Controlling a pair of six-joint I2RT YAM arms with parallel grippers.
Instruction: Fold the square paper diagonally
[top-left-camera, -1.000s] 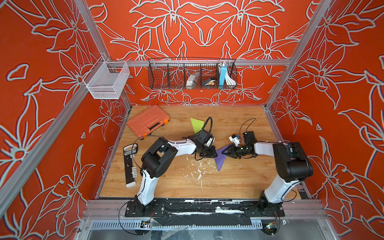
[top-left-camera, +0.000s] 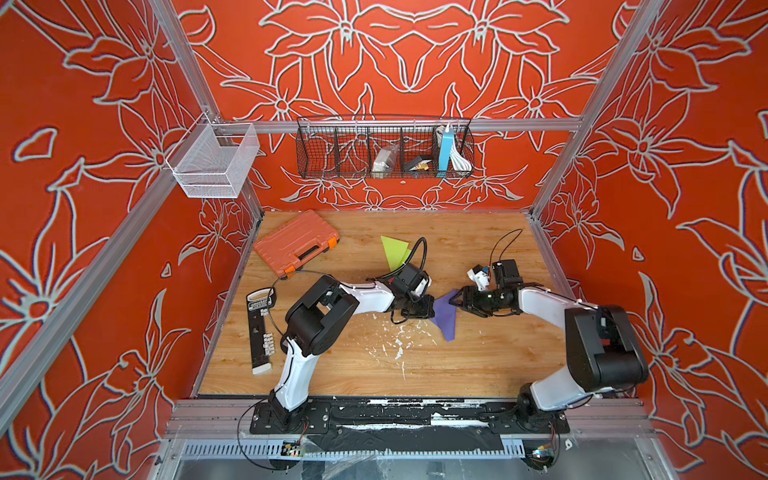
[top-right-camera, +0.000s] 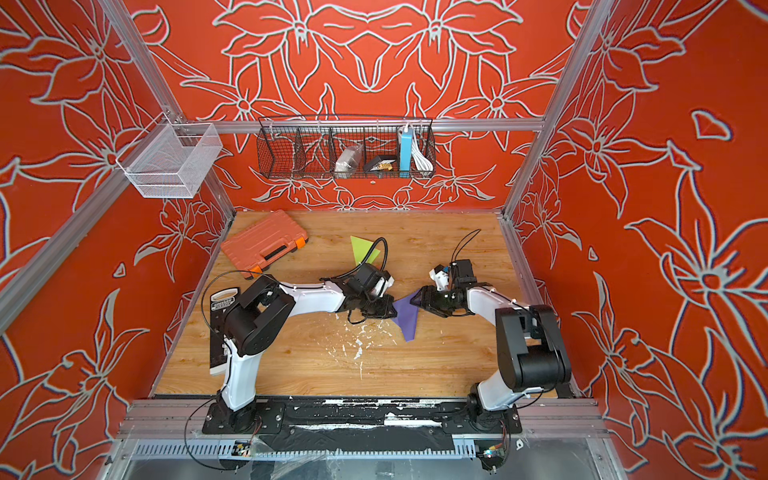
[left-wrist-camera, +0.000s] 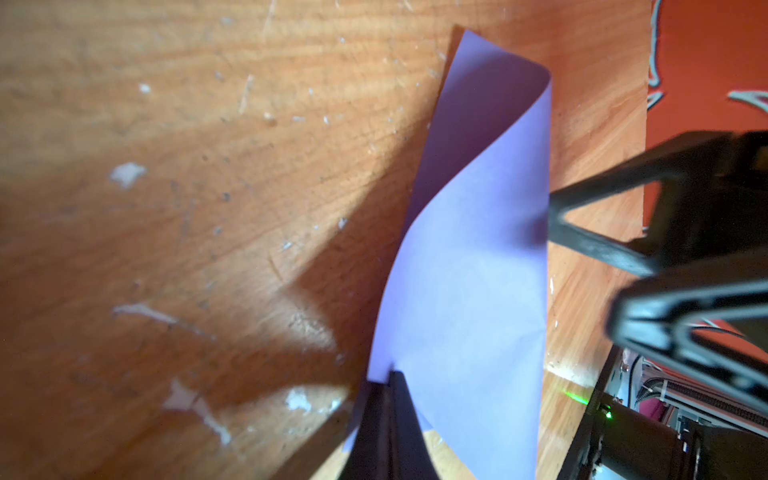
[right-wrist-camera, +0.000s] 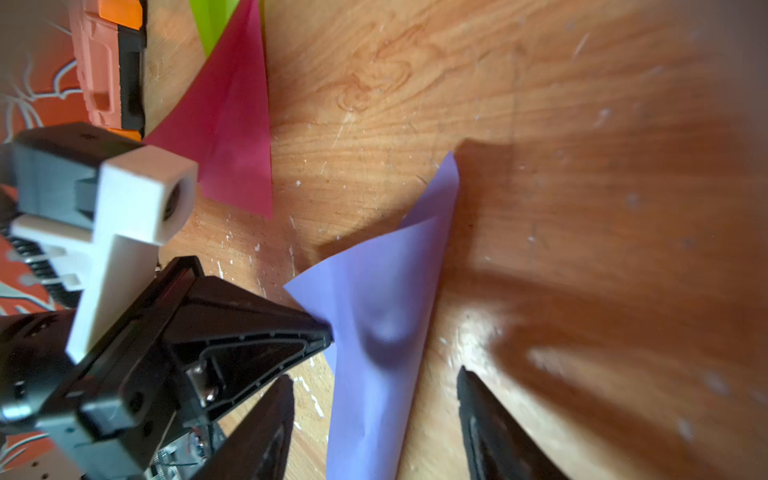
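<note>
The purple paper (top-left-camera: 445, 320) lies folded over with a curled, lifted edge between my two grippers. In the left wrist view, my left gripper is shut, its tips touching the curled edge of the paper (left-wrist-camera: 472, 304) near the bottom. My right gripper is open in the right wrist view, its fingers either side of the purple paper, slightly above it; whether they touch it is unclear. The upper part of the paper still shows a raised flap (right-wrist-camera: 424, 208).
Yellow-green paper (top-left-camera: 392, 248) and pink paper (right-wrist-camera: 232, 136) lie behind. An orange case (top-left-camera: 292, 240) sits back left, a dark strip object (top-left-camera: 257, 344) at left. White flakes litter the front middle; back right is fairly clear.
My right gripper has moved right, with its arm's elbow shifting outward. The purple paper has turned slightly since a second ago. My left gripper has barely moved.
</note>
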